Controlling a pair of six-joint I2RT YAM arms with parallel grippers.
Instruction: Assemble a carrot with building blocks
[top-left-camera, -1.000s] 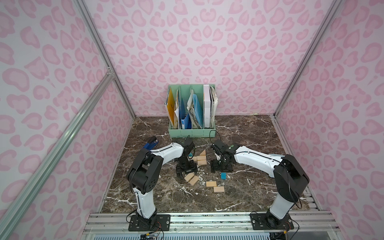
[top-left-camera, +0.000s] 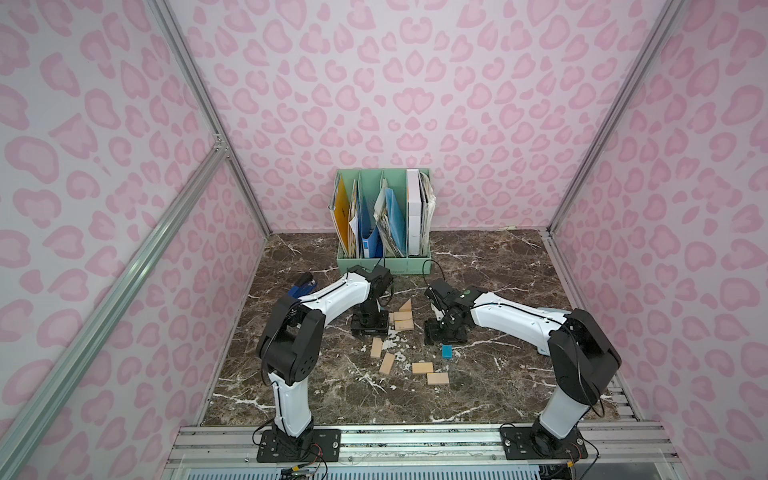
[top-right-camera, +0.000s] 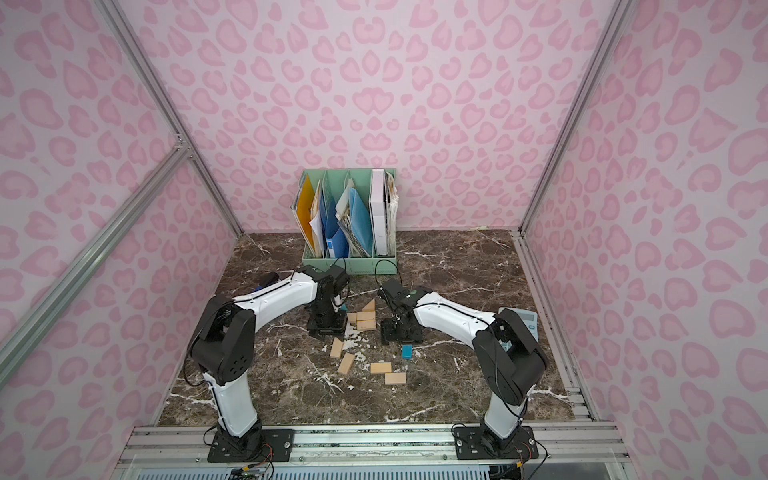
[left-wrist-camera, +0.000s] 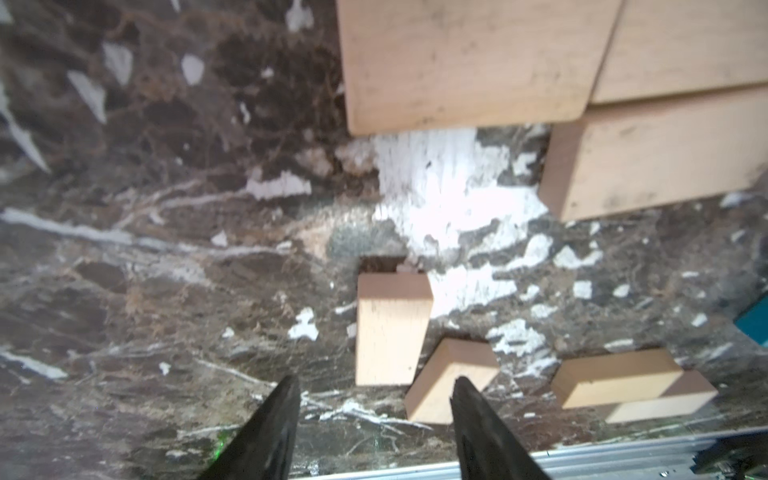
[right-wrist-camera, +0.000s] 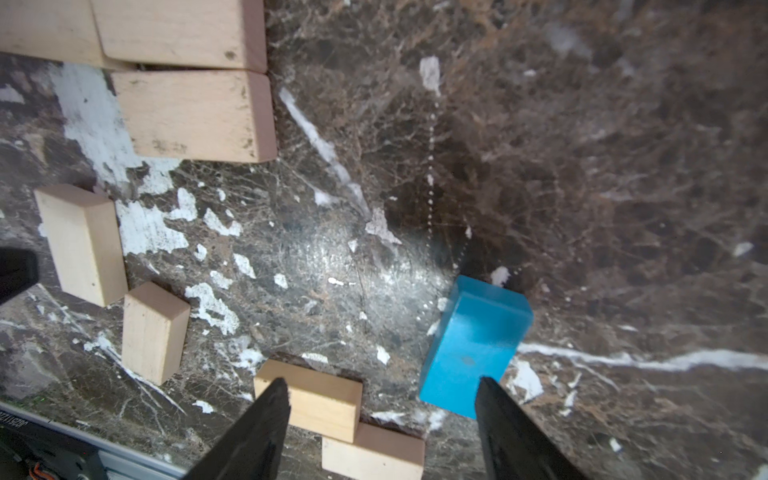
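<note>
In the left wrist view my left gripper is open, its fingers apart above the table. A wooden block (left-wrist-camera: 390, 336) lies ahead of the fingertips, with a tilted wooden block (left-wrist-camera: 448, 384) to its right. Several wooden blocks (top-left-camera: 404, 321) sit together farther back, a triangular one (top-left-camera: 406, 305) behind them. A small piece of blue (top-right-camera: 342, 307) shows beside the left gripper in the top right view. My right gripper is open over the table. The blue block (right-wrist-camera: 478, 344) lies near its right finger, clear of it. Two wooden blocks (right-wrist-camera: 312, 397) overlap in view near its left finger.
A green file rack (top-left-camera: 384, 266) full of folders stands behind the grippers. A blue object (top-left-camera: 302, 285) lies at the left, and a pale calculator-like object (top-right-camera: 524, 320) at the right. The table front is mostly bare.
The left gripper has moved back from the front-left wooden block. That block has turned from slanted to nearly straight. The right arm has shifted only slightly.
</note>
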